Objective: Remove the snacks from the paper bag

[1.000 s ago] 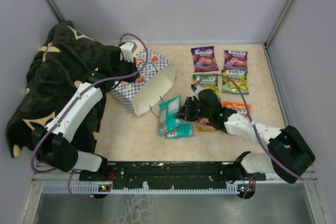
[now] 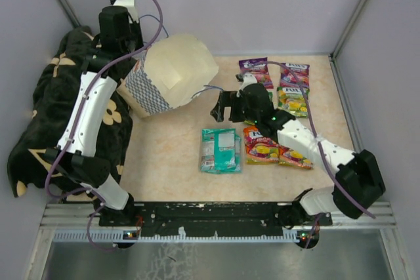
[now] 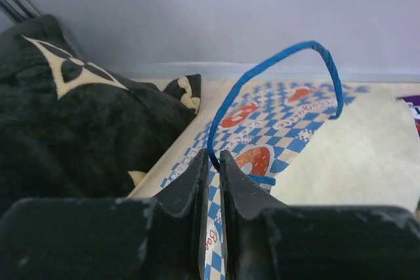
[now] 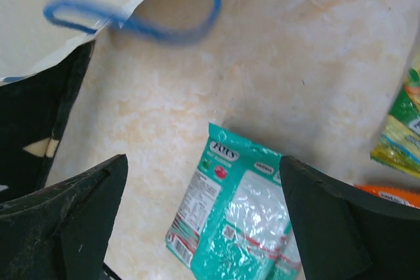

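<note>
The checked paper bag (image 2: pixel 147 83) lies tilted at the back left, its pale, empty-looking mouth facing right. My left gripper (image 2: pixel 134 34) is above its rear side. In the left wrist view the fingers stand nearly together, and the bag's blue handle (image 3: pixel 226 106) runs to their tips; whether they pinch it is unclear. My right gripper (image 2: pixel 226 111) is open and empty above the table, just behind teal snack packs (image 2: pixel 220 152). To the right lie purple packs (image 2: pixel 254 69), green-yellow packs (image 2: pixel 293 101) and red-orange packs (image 2: pixel 261 147). My right arm partly covers some of them.
A dark patterned cloth bundle (image 2: pixel 62 109) fills the left side, touching the bag's area. Bare tabletop (image 2: pixel 161 162) is otherwise free at front left. The bag's other handle (image 4: pixel 177 31) loops out toward my right gripper.
The bag has shifted and turned with my left gripper, which rose back and left. My right gripper laid the teal pack flat, let go and moved back, opening.
</note>
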